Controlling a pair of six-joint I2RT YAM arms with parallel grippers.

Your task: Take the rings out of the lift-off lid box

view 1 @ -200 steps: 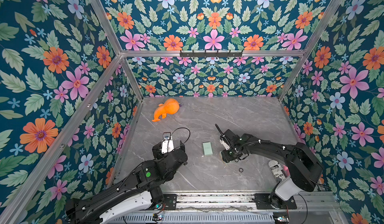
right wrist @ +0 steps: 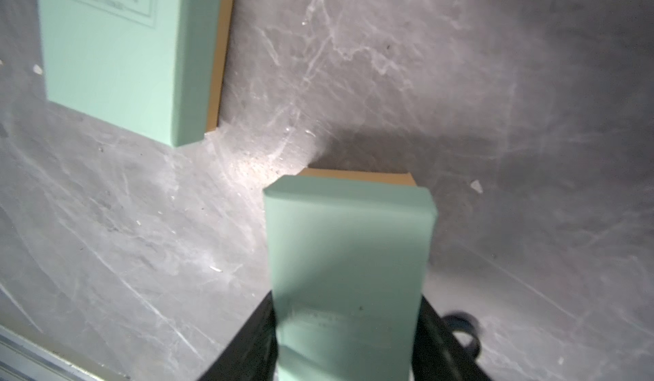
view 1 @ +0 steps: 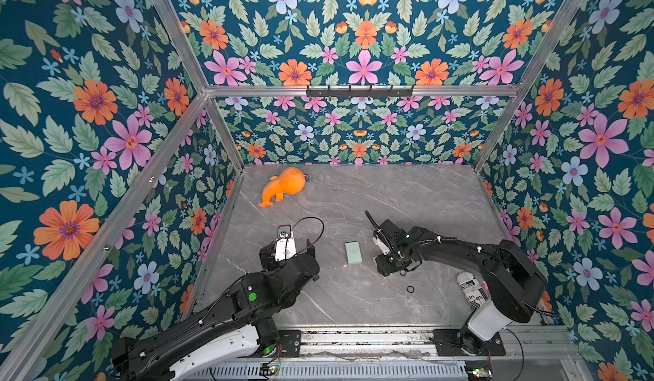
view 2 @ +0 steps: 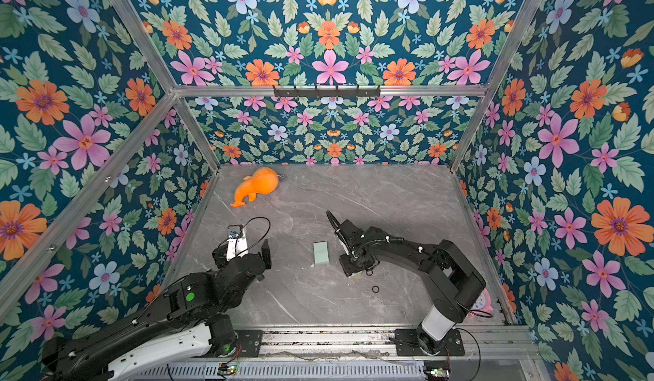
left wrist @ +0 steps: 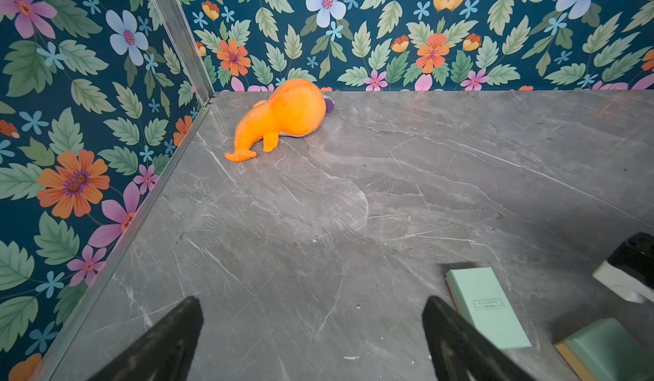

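Observation:
In the right wrist view, a pale green box (right wrist: 347, 258) with a lift-off lid sits between the dark fingers of my right gripper. A strip of brown base shows under the lid's far edge. The fingers lie close along both sides; whether they press on it is unclear. This box (left wrist: 606, 353) is partly cut off in the left wrist view. Just right of the gripper, a black ring (right wrist: 464, 334) lies on the table; it shows as a small ring (view 1: 410, 289) from above. The box's inside is hidden. My left gripper is open and empty.
A second pale green box (view 1: 353, 252), labelled on top, stands shut between the two arms. An orange plush toy (view 1: 282, 185) lies at the back left. A white printed can or bottle (view 1: 472, 289) is beside the right arm's base. The back right is clear.
My right arm has shifted very slightly to the left. The left arm, the second box, the loose ring and the plush toy have stayed in place.

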